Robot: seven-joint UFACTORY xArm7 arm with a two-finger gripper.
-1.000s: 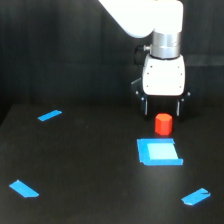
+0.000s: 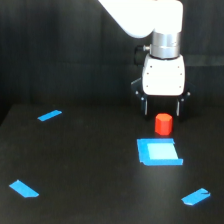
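A small red block (image 2: 163, 125) stands upright on the dark table, just behind a pale square with a blue border (image 2: 160, 152). Above the block, my gripper (image 2: 162, 112) points down with its two dark fingers spread wide apart. The block's top lies below and between the fingertips, and I see nothing held. Whether the fingers reach down beside the block or stay above or behind it, I cannot tell from this single angle.
Blue tape strips lie at the back left (image 2: 50, 115), front left (image 2: 23, 188) and front right (image 2: 195, 197). The left and middle of the table are bare. A dark curtain (image 2: 60, 55) hangs behind.
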